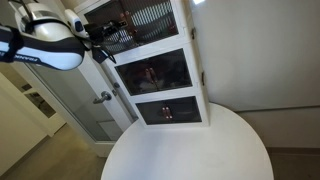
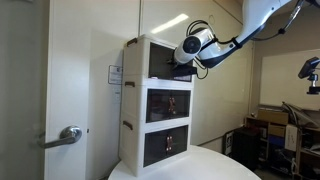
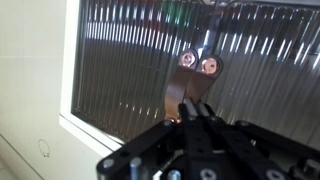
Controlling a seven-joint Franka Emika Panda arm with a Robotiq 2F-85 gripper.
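A white cabinet of three stacked boxes has dark translucent door panels. My gripper is at the front of the top box, also visible in the second exterior view, where the gripper covers part of that door. In the wrist view, two brown strap handles with round rivets hang at the middle of the ribbed door panel. The gripper's fingertips meet the strap ends, and the gripper looks shut. Whether a strap lies between the fingers is hidden.
A round white table bears the cabinet, and its front is clear. Beside it stands a door with a metal handle. Shelves with clutter are at the far right.
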